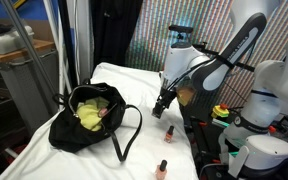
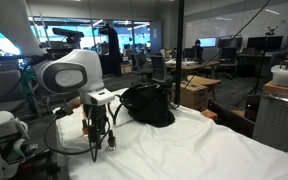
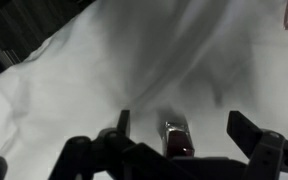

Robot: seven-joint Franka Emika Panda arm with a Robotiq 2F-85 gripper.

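Observation:
A small dark-capped bottle (image 3: pixel 178 138) stands on the white cloth, low in the wrist view. My gripper is open above it, with one finger to each side of the bottle and space left between. In exterior view 1, the gripper (image 1: pixel 165 101) points downward near the bottle (image 1: pixel 156 112), at the right part of the table. A second small reddish bottle (image 1: pixel 169 132) stands closer to the front.
A black bag (image 1: pixel 62 128), open and holding something yellow-green, lies left of the bottles with its strap (image 1: pixel 130 146) looped toward them. Bare white cloth (image 2: pixel 204 150) covers much of the table.

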